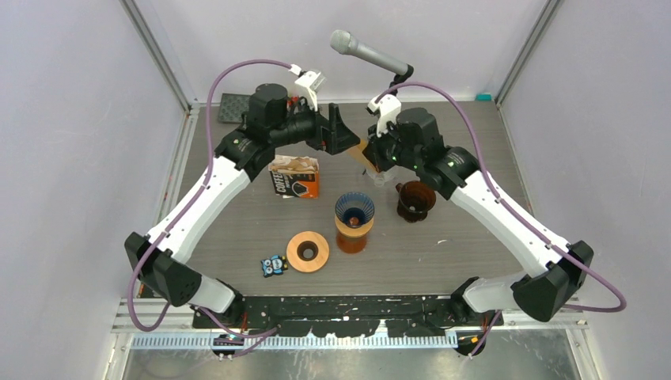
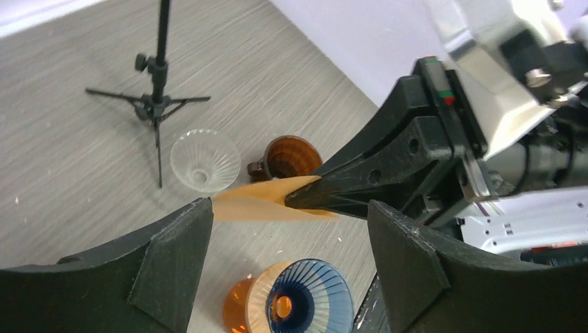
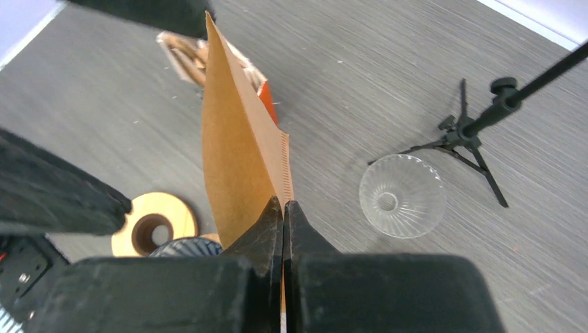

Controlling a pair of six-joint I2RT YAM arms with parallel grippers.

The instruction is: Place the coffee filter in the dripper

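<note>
An orange-brown paper coffee filter (image 3: 239, 149) is pinched by my right gripper, which is shut on its edge. My left gripper stands open; in its wrist view the filter (image 2: 267, 201) shows in the gap between the fingers, farther off, and whether it touches them I cannot tell. The blue ribbed glass dripper (image 1: 354, 209) sits on an orange-brown stand with a wooden ring, empty inside. From above, both grippers are just behind the dripper, and the filter (image 1: 363, 155) is partly covered by them.
A clear dripper (image 3: 403, 195) stands by the microphone tripod (image 3: 461, 132). To the right is a brown dripper (image 1: 416, 200). The coffee filter box (image 1: 295, 176) is at left, with a wooden ring (image 1: 308, 252) and an owl tag (image 1: 274, 265) in front.
</note>
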